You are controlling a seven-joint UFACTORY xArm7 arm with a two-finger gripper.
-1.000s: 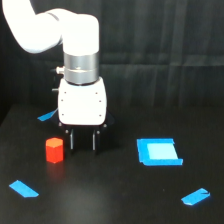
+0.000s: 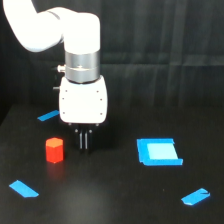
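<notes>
A small red hexagonal block [image 2: 54, 150] rests on the dark table, left of my gripper [image 2: 83, 144]. My gripper points straight down from its white housing. Its two dark fingers stand close together, with no object showing between them, and I read it as shut. A gap of bare table separates the fingers from the block. To the right lies a pale square [image 2: 161, 151] bordered with blue tape.
Strips of blue tape lie flat at the front left [image 2: 23, 188], front right [image 2: 196, 197] and back left. A black curtain [image 2: 160, 60] hangs behind the table. The middle and front of the tabletop are clear.
The gripper's fingers have come together from a wide open stance. The red block and the taped square have not moved.
</notes>
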